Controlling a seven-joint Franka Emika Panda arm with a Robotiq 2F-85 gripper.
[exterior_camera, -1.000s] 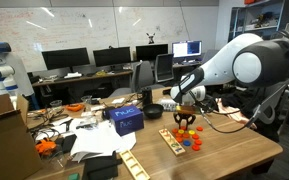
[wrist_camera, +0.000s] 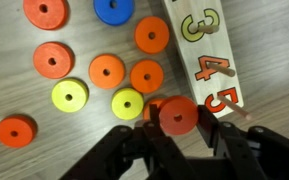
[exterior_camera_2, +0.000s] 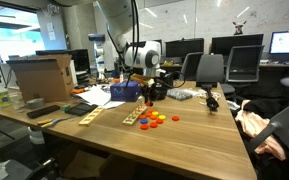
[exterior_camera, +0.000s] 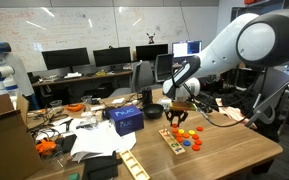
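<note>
A red-orange disc [wrist_camera: 178,116] with a hole in its centre sits between the fingertips of my gripper, which is shut on it. It hangs above the table, partly covering another orange disc [wrist_camera: 152,104]. Right beside it in the wrist view lies a pale wooden board [wrist_camera: 194,45] bearing numbers and thin upright pegs [wrist_camera: 223,71]. Loose discs lie to the left: yellow [wrist_camera: 127,104], orange [wrist_camera: 107,71], red-orange [wrist_camera: 17,130] and blue [wrist_camera: 114,8]. In exterior view 1 my gripper [exterior_camera: 177,120] is over the discs, near the board [exterior_camera: 171,141].
A second wooden board [exterior_camera: 133,165] lies near the table's front edge. Behind it stand a blue box [exterior_camera: 127,120] and white papers [exterior_camera: 91,139]. A large cardboard box [exterior_camera: 4,140] is at the far left. Bare tabletop [exterior_camera: 234,148] extends to the right.
In exterior view 1 my gripper has shifted slightly left, towards the board, and the arm stands higher. A red-orange disc now shows at its fingertips. The boards have stayed put.
</note>
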